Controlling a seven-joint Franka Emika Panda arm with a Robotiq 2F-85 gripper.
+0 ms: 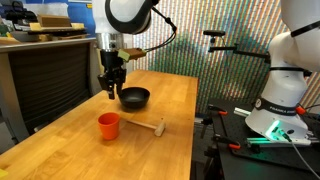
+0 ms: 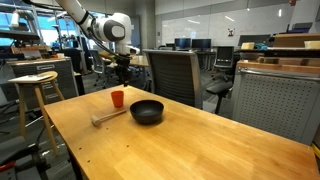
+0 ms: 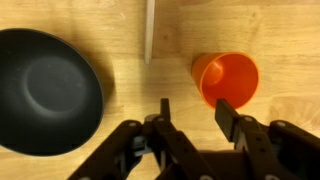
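Note:
My gripper hangs above the table, its fingertips apart with nothing between them. A red cup (image 1: 108,125) stands upright; in the wrist view the red cup (image 3: 234,82) lies just ahead of the right finger. Black and round, the bowl (image 3: 45,92) fills the left side of that view, and in exterior view 1 the bowl (image 1: 134,101) is partly behind the gripper (image 1: 112,91). A wooden tool (image 1: 150,127), with a pale handle and thicker head, rests near the cup. Exterior view 2 shows the cup (image 2: 117,99) and bowl (image 2: 147,111) apart.
The wooden table (image 2: 215,140) is bare over most of its right side in exterior view 2. An office chair (image 2: 180,78) stands behind it. A stool (image 2: 42,100) is at the left, beyond the table.

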